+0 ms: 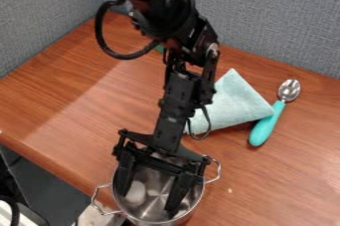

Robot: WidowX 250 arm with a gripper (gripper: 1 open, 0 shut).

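Note:
A black gripper reaches down into a steel pot with wire side handles at the bottom of the camera view. Its fingers straddle the pot's interior, apparently apart. A small pale rounded object lies inside the pot at the left; whether it touches a finger is unclear, and the rest of the pot's contents are hidden by the gripper.
A light teal cloth and a spoon with a turquoise handle lie on the wooden table at right. A small green object is partly hidden behind the arm. The table's left is clear; grey walls border the back.

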